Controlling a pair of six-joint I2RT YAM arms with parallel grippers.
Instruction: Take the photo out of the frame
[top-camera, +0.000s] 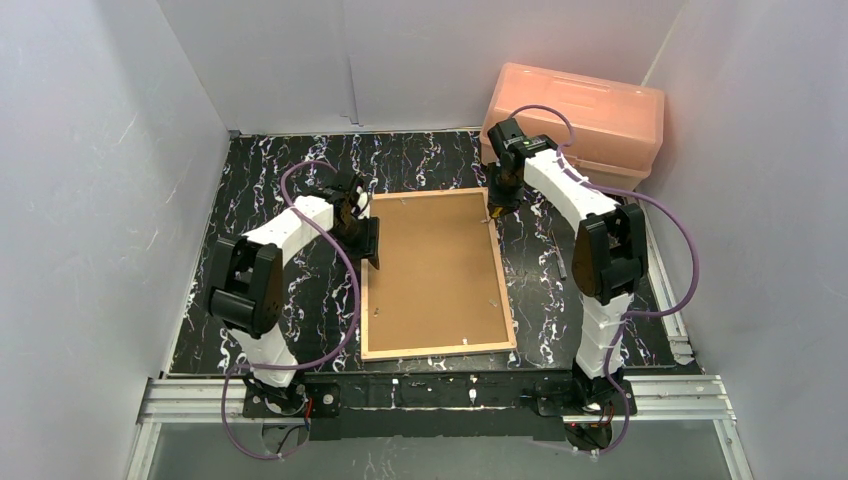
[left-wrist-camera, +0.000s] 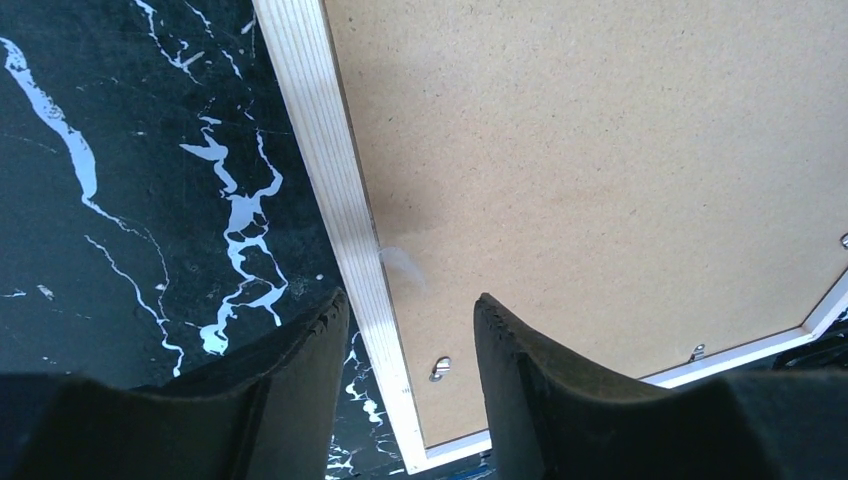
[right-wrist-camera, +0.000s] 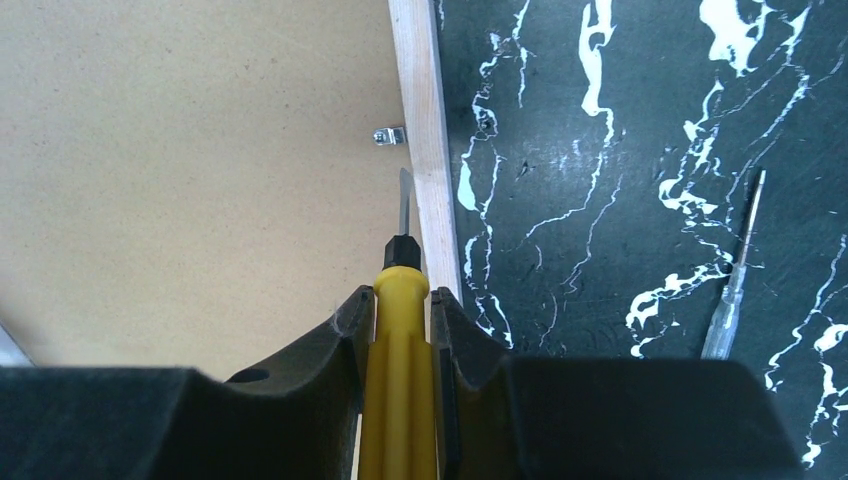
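Observation:
The wooden frame (top-camera: 440, 352) lies face down on the dark table, its brown backing board (top-camera: 432, 275) uppermost; no photo shows. Small metal clips hold the board's edges, among them a clip (right-wrist-camera: 389, 136) by the right side and a clip (left-wrist-camera: 440, 369) near the left side's lower end. Between the fingers of my right gripper, which is shut, is a yellow screwdriver (right-wrist-camera: 400, 370). Its flat tip points at the gap beside the right frame bar, just short of that clip. My left gripper straddles the left frame bar from above, part open and empty.
A second, clear-handled screwdriver (right-wrist-camera: 728, 310) lies on the table right of the frame. At the back right stands an orange box (top-camera: 575, 120), close to the right arm. The table (top-camera: 265, 165) is bare at the back left.

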